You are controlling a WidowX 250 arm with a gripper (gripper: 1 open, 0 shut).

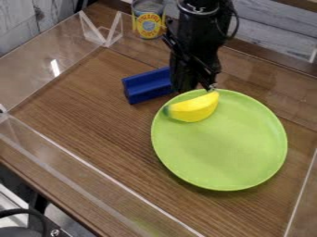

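Note:
The black gripper (196, 80) reaches down from the top middle, its tip just above a yellow banana-like object (194, 106) at the upper left of a green plate (220, 153). A blue block (145, 88) lies left of the gripper, partly hidden behind it. The gripper looks shut, with nothing visible between its fingers.
A yellow-labelled can (148, 23) stands at the back. A clear plastic item (103, 32) is at the back left, and a cable curves at the lower left. The wooden surface left of the plate is clear.

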